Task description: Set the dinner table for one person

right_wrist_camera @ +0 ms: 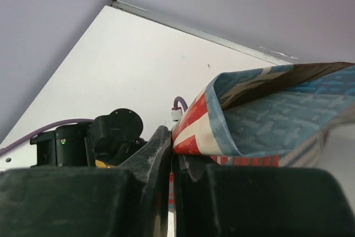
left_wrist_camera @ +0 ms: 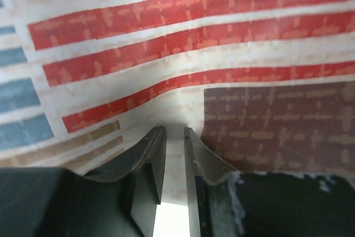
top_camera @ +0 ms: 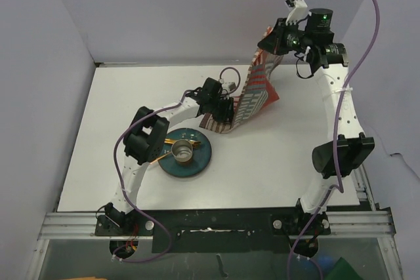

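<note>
A striped cloth placemat [top_camera: 257, 95] in red, brown, cream and blue stretches between my two grippers. Its near-left part lies on the table, while the other end rises toward the right arm. My right gripper is shut on a folded corner of the cloth [right_wrist_camera: 288, 121], held high above the table. Over the lower left end is my left gripper, its fingers a narrow gap apart with striped cloth [left_wrist_camera: 183, 37] just beyond them. A dark teal plate [top_camera: 187, 170] sits left of the cloth, with a metal cup [top_camera: 182, 151] and yellow cutlery [top_camera: 161, 157] on it.
The white table [top_camera: 262, 168] is bare in front of the cloth and at the far left. Grey walls [top_camera: 197, 11] enclose the back and sides. The left arm [top_camera: 147, 136] passes close by the plate's left side.
</note>
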